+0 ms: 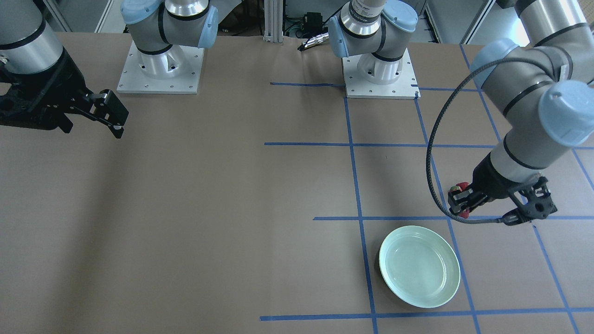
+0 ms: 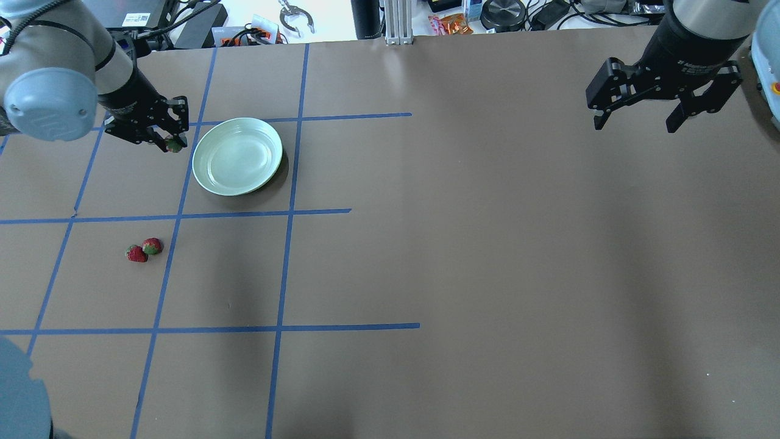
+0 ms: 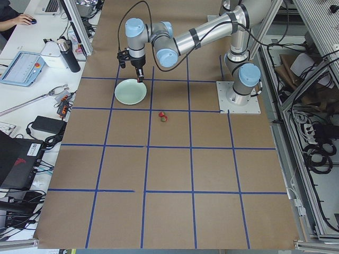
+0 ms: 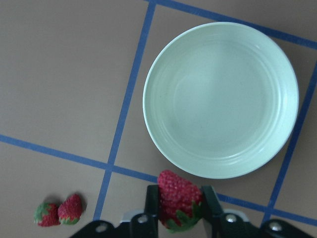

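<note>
My gripper is shut on a red strawberry (image 4: 178,194) with green leaves. In the left wrist view it hangs just beside the near rim of a pale round plate (image 4: 220,99); in the top view the gripper is left of the plate (image 2: 237,156). Two more strawberries, one (image 4: 70,208) beside another (image 4: 47,215), lie on the table apart from the plate, at lower left in the wrist view. In the front view the held fruit is mostly hidden behind the gripper and cable.
A second arm with a black gripper (image 2: 662,91) is at the top right of the top view. Further arm bases (image 1: 161,83) stand at the back. The middle of the taped table (image 2: 497,219) is clear.
</note>
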